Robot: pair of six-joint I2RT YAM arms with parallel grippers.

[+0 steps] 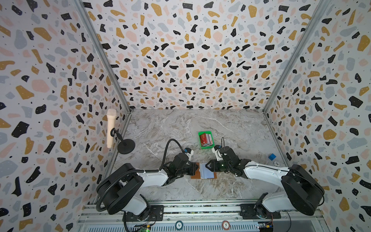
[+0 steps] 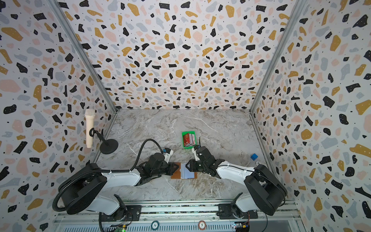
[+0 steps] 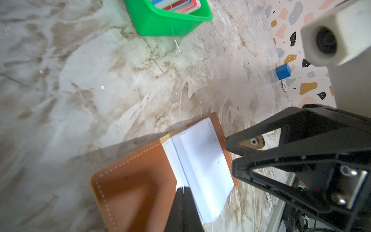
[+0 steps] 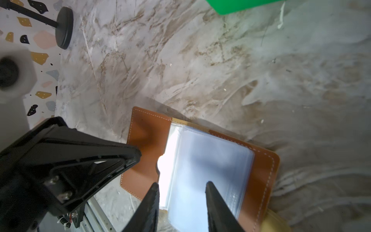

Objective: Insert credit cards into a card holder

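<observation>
An open brown card holder (image 3: 127, 177) with white and clear sleeves (image 4: 208, 166) lies on the table between my grippers. My left gripper is shut over the holder's left part, nothing visible between its fingers. My right gripper is part open above the sleeves, nothing seen between its fingers. A green bin (image 3: 162, 27) behind the holder contains several red and other coloured cards (image 1: 204, 139).
A black stand (image 1: 126, 145) with a pale cylinder sits at the left edge. A small blue cube (image 1: 272, 156) lies at the far right. The back of the marble table is clear.
</observation>
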